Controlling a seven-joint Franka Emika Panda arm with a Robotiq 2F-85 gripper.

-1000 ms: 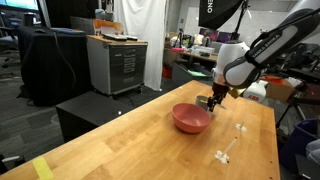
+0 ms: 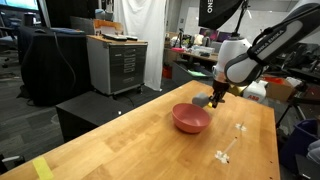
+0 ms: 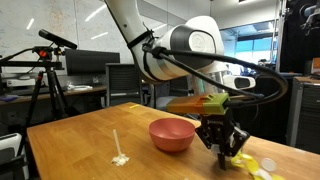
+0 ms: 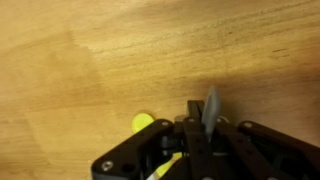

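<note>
My gripper (image 3: 222, 152) is low over the table (image 3: 75, 145), to the right of the red bowl (image 3: 172, 133) in exterior view 2. Its fingers look shut in the wrist view, where a narrow grey sliver (image 4: 211, 108) shows at the fingertips; whether it is held cannot be made out. Beside the gripper lies a yellow piece (image 3: 241, 160). Another round yellow piece (image 4: 143, 122) shows left of the fingers in the wrist view. Behind the bowl in exterior view 1 is a small grey object (image 2: 201, 99). The bowl's inside is mostly hidden.
White discs (image 3: 267, 164) lie right of the gripper. A thin white stick on a base (image 3: 117, 145) stands on the table, left of the bowl in exterior view 2. The table's long left half (image 2: 100, 150) is mostly clear in exterior view 1.
The arm has shifted slightly in exterior view 1, its hand now a little right of the small object behind the bowl. That object looks grey now, darker before. The bowl has not moved.
</note>
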